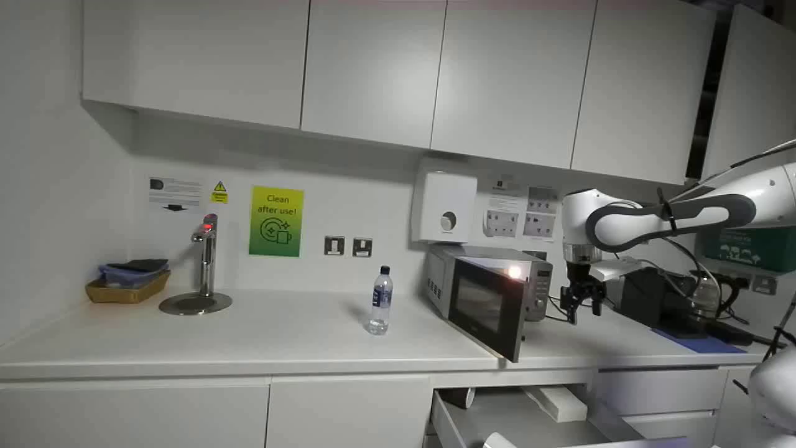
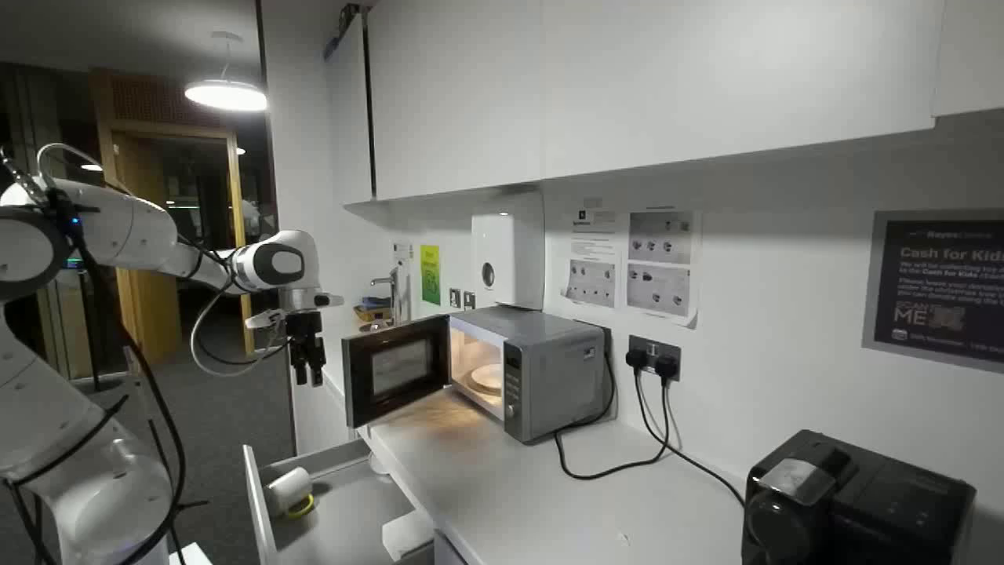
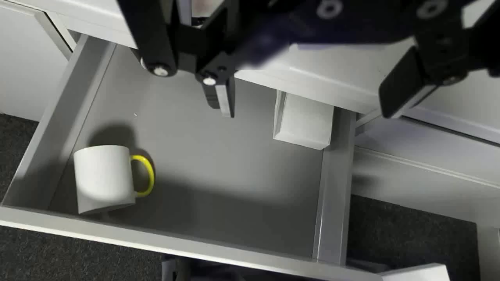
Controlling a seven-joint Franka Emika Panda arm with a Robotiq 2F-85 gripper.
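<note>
My gripper stands open above the pulled-out drawer (image 3: 211,154), its two fingers wide apart and nothing between them. On its side at the drawer's front left lies a white mug (image 3: 104,178) with a yellow handle (image 3: 150,175), well away from my fingers. A white box (image 3: 307,119) rests at the drawer's back right. In the second exterior view the gripper (image 2: 307,381) hangs in front of the microwave's swung-open door (image 2: 395,367). The microwave (image 2: 560,377) is lit inside, with a pale round plate (image 2: 487,377) visible in it.
A water bottle (image 1: 380,302) is upright on the counter (image 1: 246,340), left of the microwave. The open door juts past the counter edge. Further left are a tap (image 1: 207,254) and a tray (image 1: 128,284); a black coffee machine (image 2: 856,508) occupies the opposite end.
</note>
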